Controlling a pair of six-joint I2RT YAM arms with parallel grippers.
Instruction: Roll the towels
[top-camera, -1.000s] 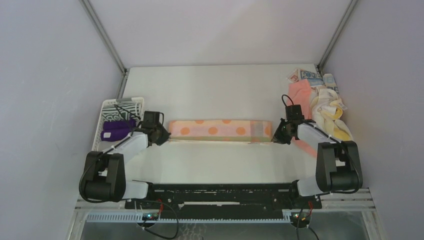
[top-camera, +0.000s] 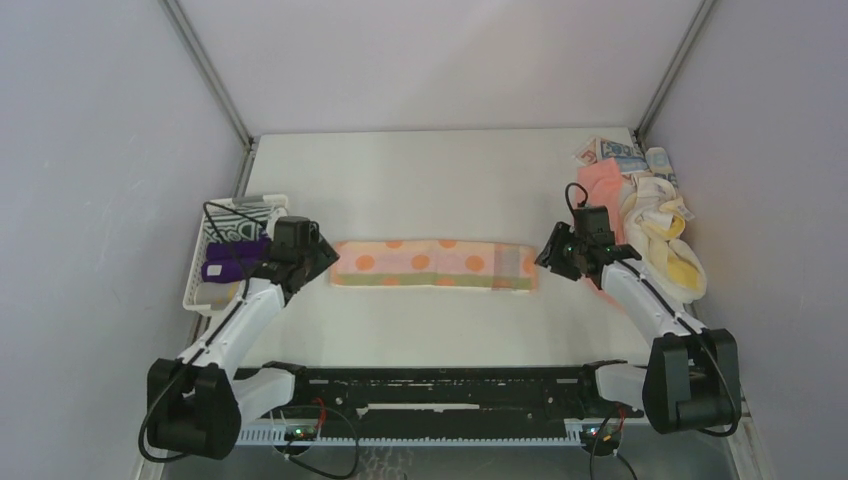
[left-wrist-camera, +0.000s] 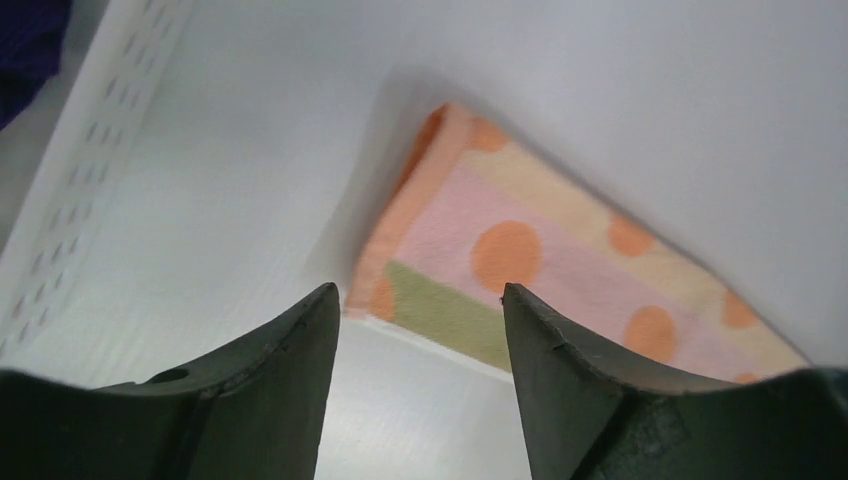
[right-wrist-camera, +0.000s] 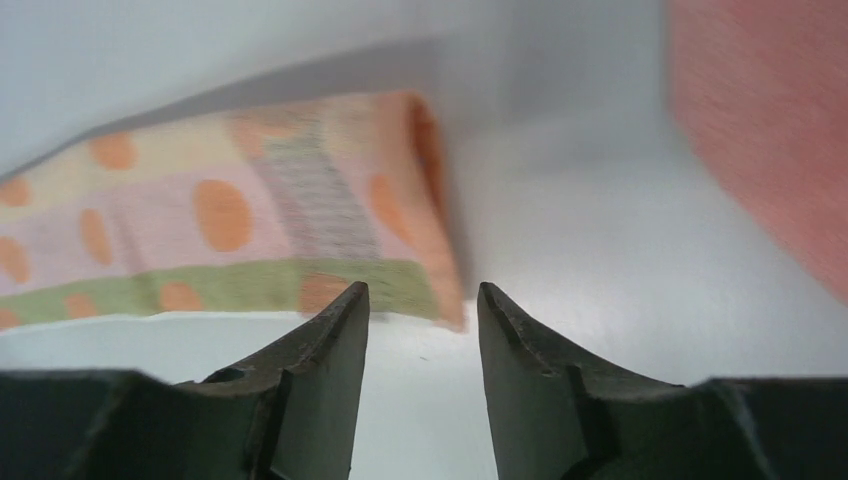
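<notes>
A towel with orange dots (top-camera: 430, 264) lies folded into a long flat strip across the middle of the table, pink with a green band along its near side. Just off its left end, my left gripper (top-camera: 328, 258) is open; in the left wrist view that end of the towel (left-wrist-camera: 470, 240) shows beyond the parted fingers, with nothing between them. My right gripper (top-camera: 546, 260) stands by the right end, its fingers apart and empty. In the right wrist view the towel's folded right end (right-wrist-camera: 400, 210) lies flat on the table.
A white basket (top-camera: 190, 285) with rolled purple and striped towels stands at the left edge. Loose towels, among them a salmon one (top-camera: 600, 183) and a white-yellow one (top-camera: 660, 220), are heaped at the right. The table is clear behind and in front of the strip.
Both grippers have opened and come away from the near edge of the towel. Both have risen with their arms. The strip has shifted slightly left.
</notes>
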